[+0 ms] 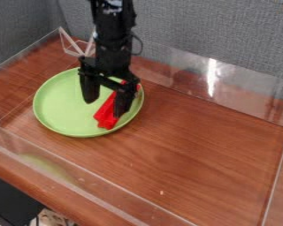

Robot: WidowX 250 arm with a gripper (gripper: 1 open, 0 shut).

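My black gripper (109, 93) is low over the green plate (61, 106) at left, with its fingers either side of or on the red elongated object (106, 117), partly hiding its upper part. The red object lies slanted on the plate's right half. Whether the fingers are closed on it cannot be told.
The wooden floor (197, 159) is clear to the right and front. A white wire shape (73, 44) stands at the back left corner. Clear walls edge the workspace, with grey padded walls behind.
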